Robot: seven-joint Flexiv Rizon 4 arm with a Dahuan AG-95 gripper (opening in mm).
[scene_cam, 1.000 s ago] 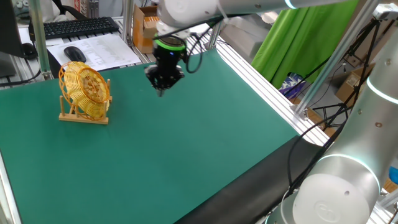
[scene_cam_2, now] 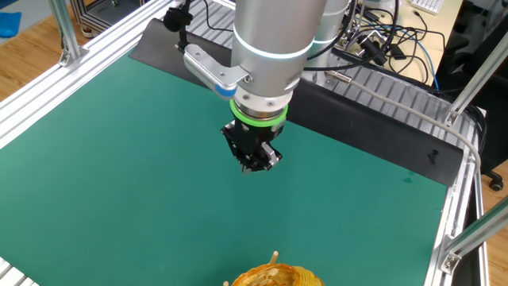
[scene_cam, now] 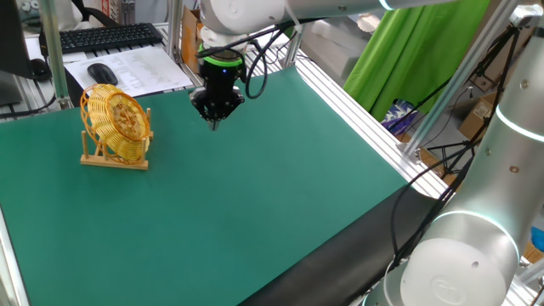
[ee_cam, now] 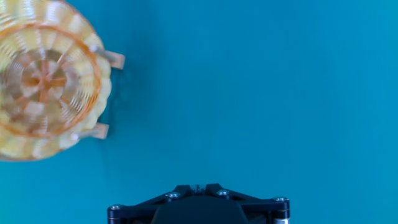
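Note:
My gripper hangs above the green table, to the right of a round woven basket and apart from it. Its fingers come together at a single narrow tip, with nothing visible between them. The yellow basket leans on its side in a small wooden stand. In the wrist view the basket is cut off at the left edge, while the gripper shows at the bottom centre. Only the upper part of the basket shows at the bottom of exterior view 2, where the gripper hangs over bare table.
Most of the green table top is bare. A black strip runs along the edge by the robot base. Beyond the far edge lie a keyboard, a mouse and papers. Metal posts stand at the table's edges.
Over the last second my gripper has shifted slightly left and up in exterior view 1. The basket and stand have stayed in place.

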